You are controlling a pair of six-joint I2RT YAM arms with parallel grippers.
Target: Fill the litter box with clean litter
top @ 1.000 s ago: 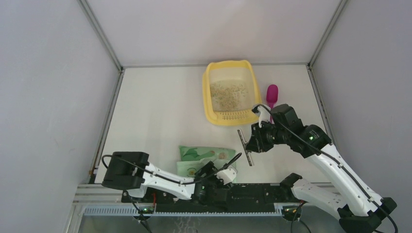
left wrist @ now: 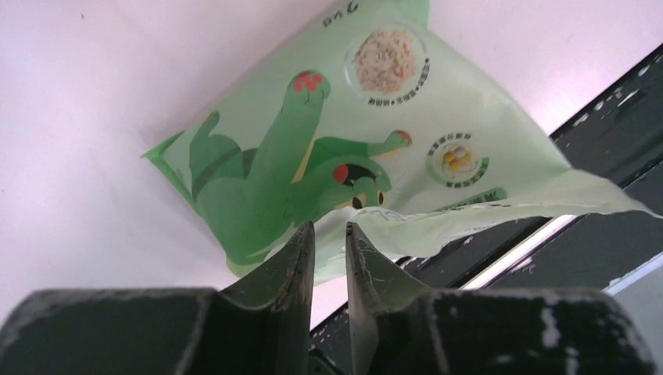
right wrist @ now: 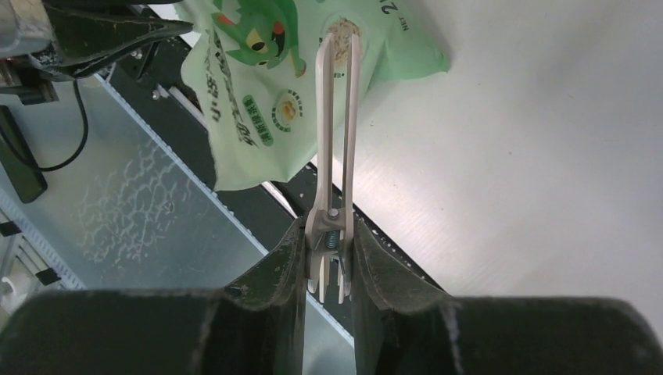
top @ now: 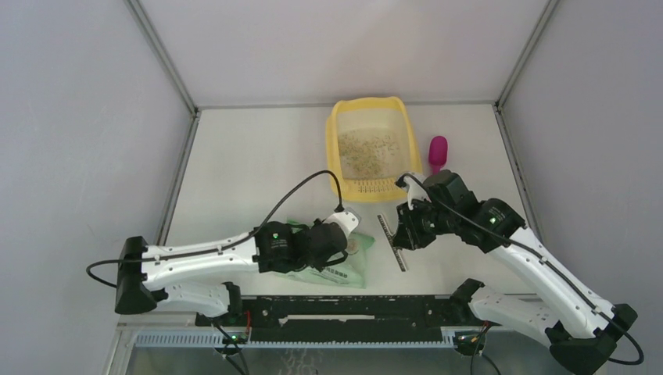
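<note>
The pale green litter bag [left wrist: 313, 164], printed with a green cartoon animal, hangs from my left gripper, which is shut on its upper edge. In the top view the left arm covers most of the bag [top: 356, 273] near the table's front. My right gripper is shut on a long grey clip [right wrist: 351, 117]; the clip's two arms stand slightly apart, to the right of the bag in the top view. At the back, the yellow litter box [top: 335, 148] has a thin scatter of tan litter on its floor.
A magenta scoop [top: 439, 150] lies right of the litter box, its handle partly behind the right arm. White table [top: 242, 168] is clear at the left. Dark rails [top: 344, 308] run along the front edge, close below the bag.
My left gripper has moved up the view, away from the front edge, drawing the bag's edge with it. The right gripper and clip have shifted slightly left.
</note>
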